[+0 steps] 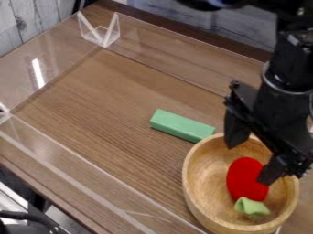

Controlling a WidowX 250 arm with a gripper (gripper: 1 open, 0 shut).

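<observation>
My black gripper [257, 137] hangs at the right over a tan bowl [199, 187], its two fingers spread open. Inside the bowl lie a red oval object [247, 178] and a light green piece [251, 207] below it. A green block [180, 125] lies on the wooden table just left of the bowl, apart from the gripper.
The wooden table [104, 91] is clear across the middle and left. A clear wire-like or plastic holder [101, 30] stands at the back left. Dark cables lie at the bottom left, beyond the table's edge.
</observation>
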